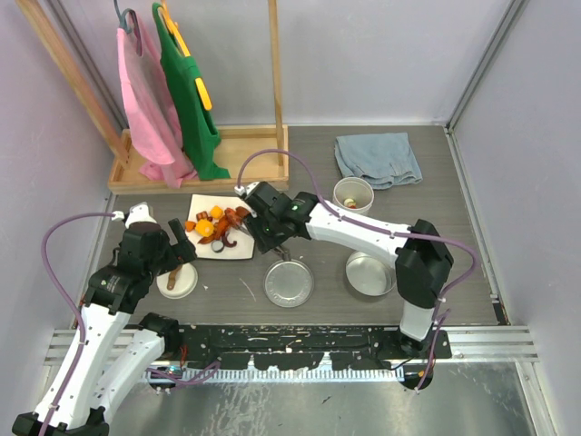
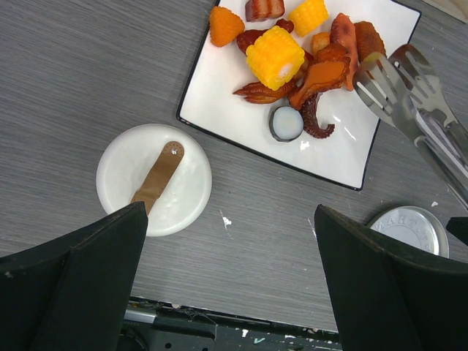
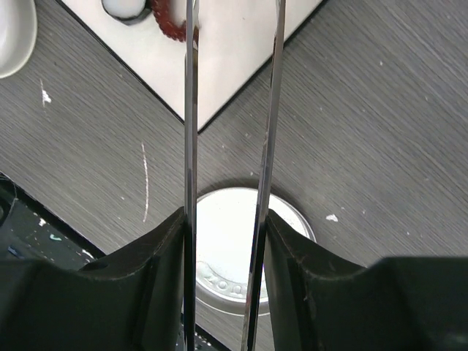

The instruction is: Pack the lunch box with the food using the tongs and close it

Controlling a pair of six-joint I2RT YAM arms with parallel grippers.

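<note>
My right gripper is shut on metal tongs (image 3: 191,168), whose two arms stand slightly apart between its fingers. In the left wrist view, the tongs' slotted tips (image 2: 398,80) are over the right edge of a square white plate (image 2: 234,110); contact with the food cannot be told. On it lie corn (image 2: 276,57), a sausage (image 2: 344,44), an octopus tentacle (image 2: 313,121) and other pieces. My left gripper is open and empty, above the table near a small white dish (image 2: 117,172) bearing a brown strip (image 2: 159,175). A round silver metal lid or dish (image 1: 289,283) lies below the right gripper.
A round metal bowl (image 1: 370,273) and a white cup (image 1: 353,194) with something inside stand to the right, under or beside the right arm. A folded blue cloth (image 1: 377,159) lies at the back. Aprons (image 1: 150,109) hang from a wooden rack at left.
</note>
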